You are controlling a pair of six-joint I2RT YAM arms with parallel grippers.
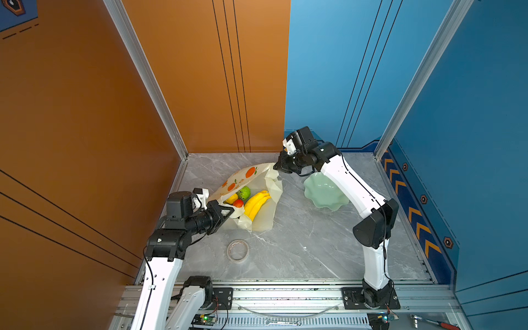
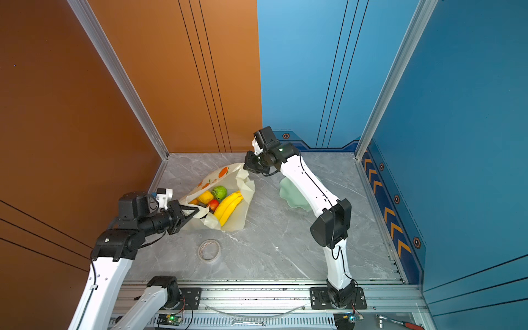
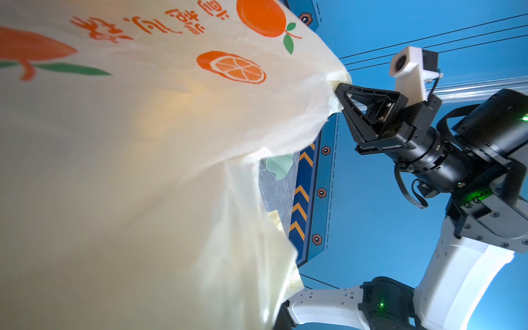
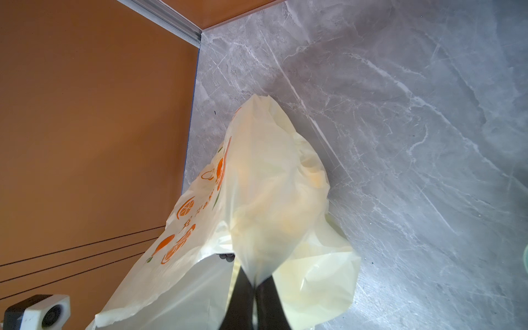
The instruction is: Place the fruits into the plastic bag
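The cream plastic bag (image 1: 266, 221), printed with oranges, is lifted and spread between both grippers, its mouth facing the front. Inside lie yellow bananas (image 1: 255, 205), a green fruit (image 1: 243, 192), a red fruit (image 1: 238, 203) and a yellow fruit (image 2: 205, 197). At the mouth's left side, my left gripper (image 1: 231, 210) is shut on the bag's edge. My right gripper is shut on the upper right corner, and the film gathers to a point between its fingers. In the left wrist view the bag hides the fruits and most of the left fingers.
A pale green scalloped bowl (image 1: 323, 192) stands right of the bag, partly behind the right arm; no fruit shows in it. A tape roll (image 1: 230, 250) lies in front of the bag. The grey table (image 1: 308, 247) is clear at front centre.
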